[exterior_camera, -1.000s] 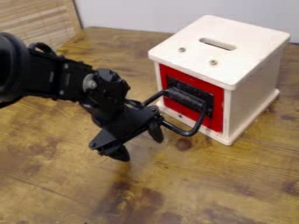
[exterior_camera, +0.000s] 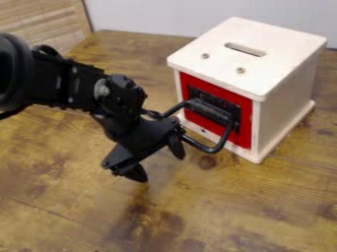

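Observation:
My black gripper reaches down from the left, low over the wooden floor in front of a white wooden box with a red front panel. A black U-shaped handle sticks out from that panel toward me, and the gripper's body overlaps its near end; whether they touch I cannot tell. The fingertips point downward, spread apart, with nothing visible between them.
The box has a slot and two metal studs on top. The wooden surface is clear at the front and right. A pale wall stands behind, with a light slatted board at the back left.
My gripper has shifted very slightly; the box and handle look unchanged.

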